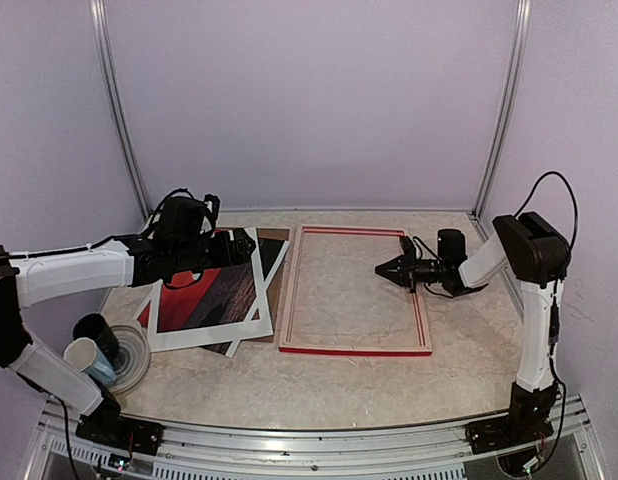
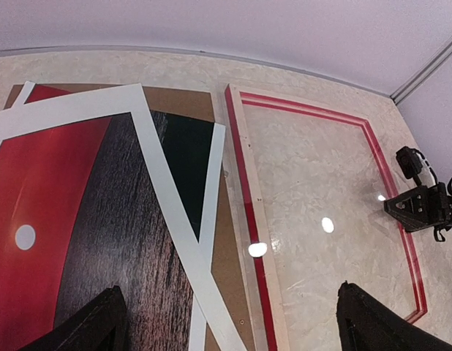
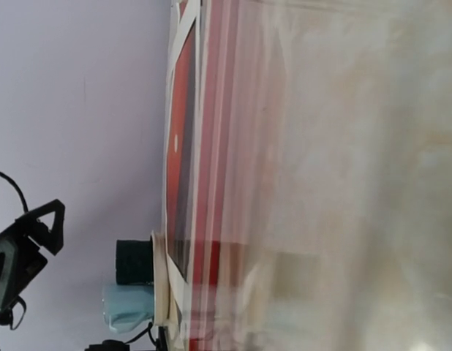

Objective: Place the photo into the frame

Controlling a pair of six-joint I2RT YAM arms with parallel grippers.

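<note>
The red-and-dark photo [image 1: 204, 300] lies flat on the left, under a white border mat [image 1: 184, 338]; in the left wrist view the photo [image 2: 87, 205] fills the left side. The red-edged frame [image 1: 354, 351] lies flat in the middle, its inside showing the table through a clear, reflecting sheet [image 2: 314, 263]. My left gripper [image 1: 239, 245] is open and empty above the photo. My right gripper [image 1: 381, 271] is shut, low over the frame's right side; whether the sheet's edge is between its fingertips is not visible. The right wrist view looks across the blurred sheet.
A brown board [image 2: 230, 267] shows between photo and frame, with a white strip [image 2: 211, 183] partly covered by the mat. At the front left stand a dark cup [image 1: 95, 335], a light-blue mug [image 1: 86, 355] and a stacked plate [image 1: 135, 358]. The front table is otherwise clear.
</note>
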